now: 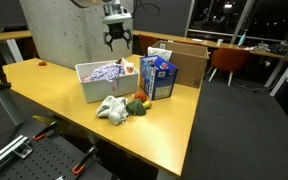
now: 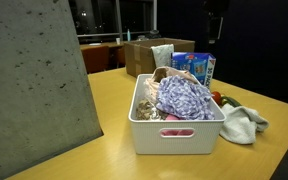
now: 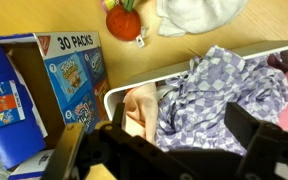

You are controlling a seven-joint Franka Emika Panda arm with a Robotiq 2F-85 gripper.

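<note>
A white bin point(image 1: 103, 88) stands on the table, filled with crumpled cloth. On top lies a blue-and-white patterned cloth point(image 2: 185, 97), with a peach cloth point(image 3: 141, 108) beside it. My gripper is open above the bin, its dark fingers spread wide with nothing held between them. In the first exterior view it hangs clear of the bin's contents. Some of the contents are hidden beneath the top cloths and, in the wrist view, behind the gripper.
A blue snack box point(image 1: 159, 78) stands right of the bin, a large cardboard box point(image 1: 186, 63) behind it. In front lie a pale cloth point(image 1: 113, 109), a red tomato point(image 3: 123, 22) and green items point(image 1: 136, 106). The front right of the table point(image 1: 169, 133) is clear.
</note>
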